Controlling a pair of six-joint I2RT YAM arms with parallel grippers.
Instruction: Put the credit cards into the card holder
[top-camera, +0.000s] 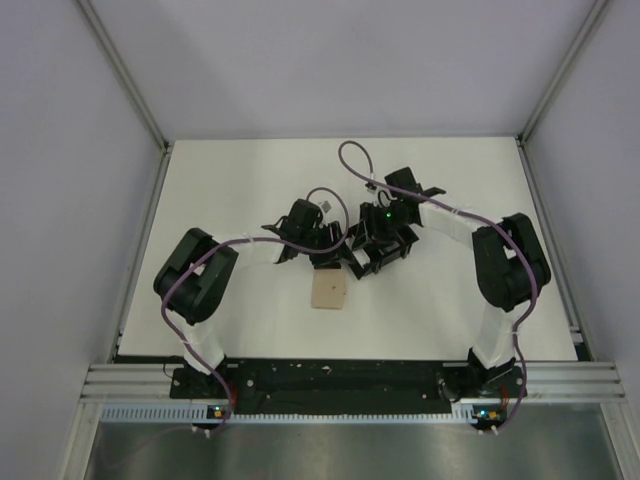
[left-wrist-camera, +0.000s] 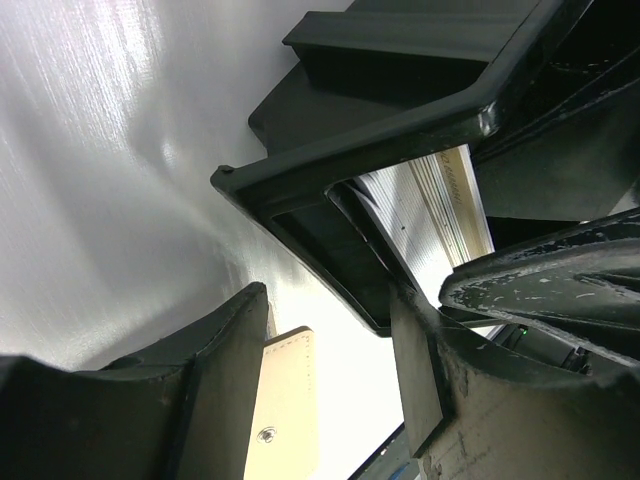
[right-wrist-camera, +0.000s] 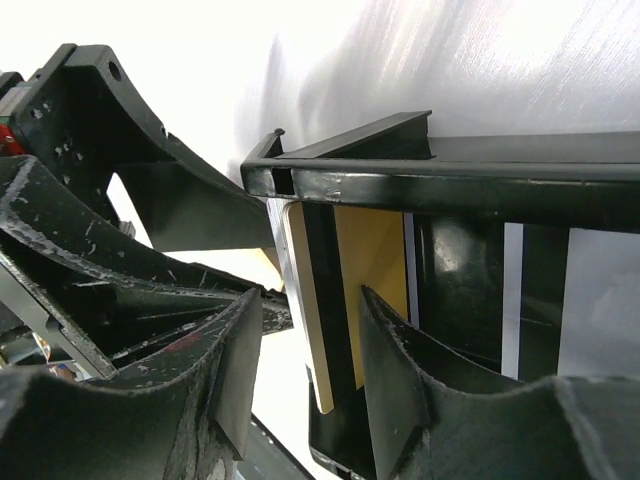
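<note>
A black card holder (top-camera: 390, 255) lies right of centre on the table, both grippers crowded at its left end. In the left wrist view its frame (left-wrist-camera: 350, 150) fills the upper middle, with card edges (left-wrist-camera: 450, 210) inside; my left gripper stands part open just below that end. In the right wrist view my right gripper is part open around a card (right-wrist-camera: 310, 300) at the holder's end; whether the fingertips touch it is unclear. A tan card-like piece (left-wrist-camera: 282, 400) lies below the holder.
The tan card-like piece (top-camera: 328, 290) lies in front of my left gripper. White table (top-camera: 230, 170) is clear at the back and sides; both arms take up the middle.
</note>
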